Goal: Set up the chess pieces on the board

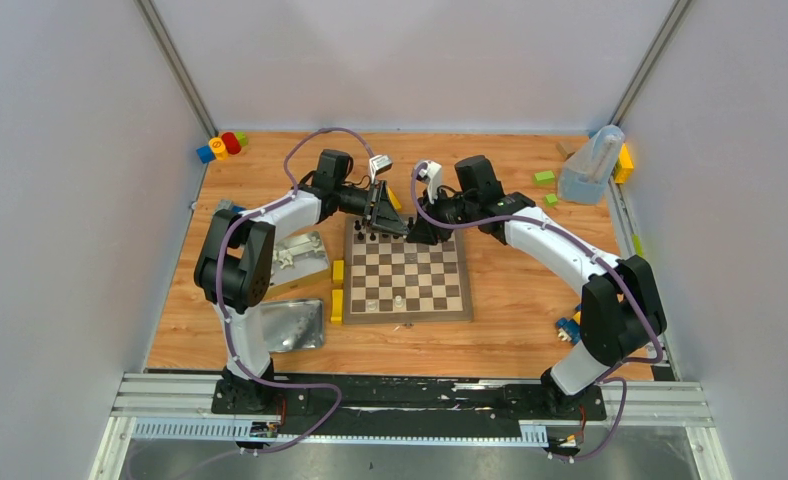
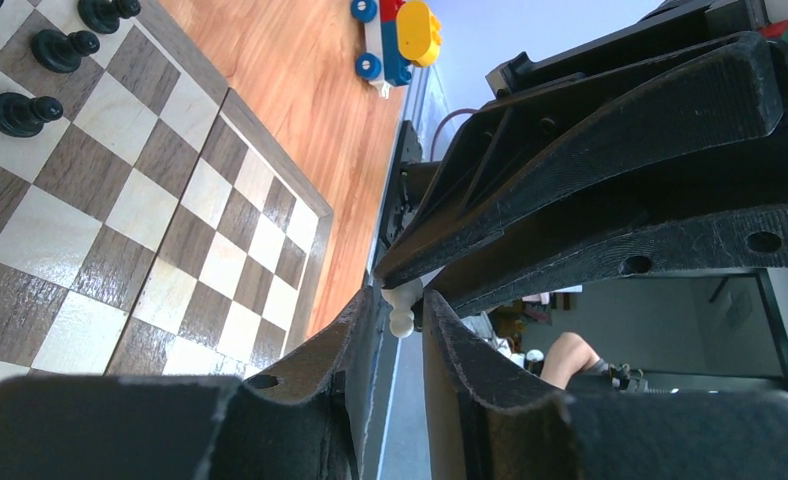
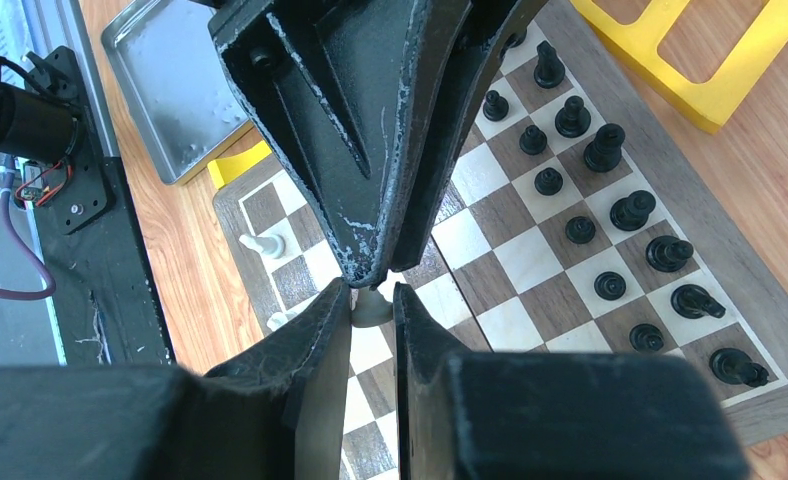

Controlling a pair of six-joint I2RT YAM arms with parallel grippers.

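Note:
Both grippers meet over the back half of the chessboard (image 1: 410,290). A white piece (image 2: 402,318) is between the fingertips of my left gripper, which touch or nearly touch my right gripper's fingers around it. My right gripper has that piece's pale base between its fingertips, beside the other gripper's tips; which one grips it is unclear. Black pieces (image 3: 605,148) stand in rows at the board's back. A white piece (image 3: 264,243) stands upright on the near half; another is partly hidden.
An open box of white pieces (image 1: 298,260) and a metal tray (image 1: 292,325) lie left of the board. Yellow holders (image 1: 337,305) edge the board. Toy bricks (image 1: 570,326) and a plastic container (image 1: 585,175) are on the right, with clear wood between.

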